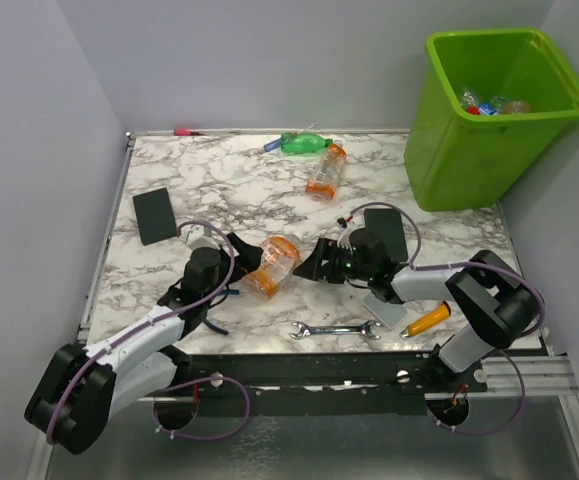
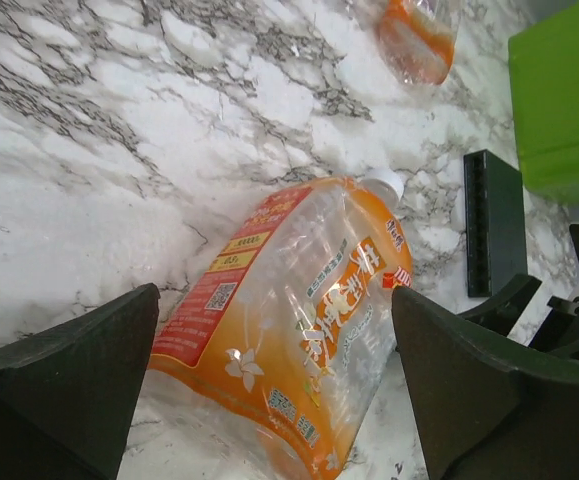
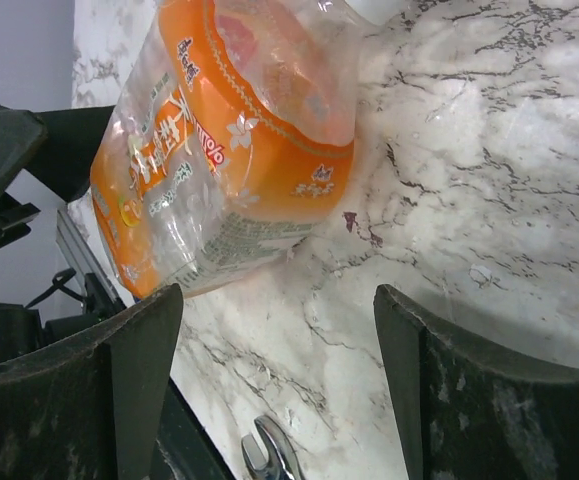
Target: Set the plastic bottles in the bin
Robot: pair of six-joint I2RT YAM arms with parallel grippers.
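Observation:
A crumpled clear plastic bottle with orange label [image 1: 274,265] lies between the two grippers, its white cap toward the back. My left gripper is open over it, the bottle between its fingers in the left wrist view. My right gripper stands open at its right, the bottle just beyond the fingers. A second orange-labelled bottle [image 1: 325,175] and a green bottle [image 1: 304,144] lie at the back. The green bin [image 1: 449,160] at the back right holds several bottles.
A wrench [image 1: 334,330], orange-handled tool [image 1: 427,320], grey plate [image 1: 384,310] and dark pad [image 1: 389,225] lie on the right; another pad [image 1: 154,217] is at left. The back left of the marble table is mostly clear.

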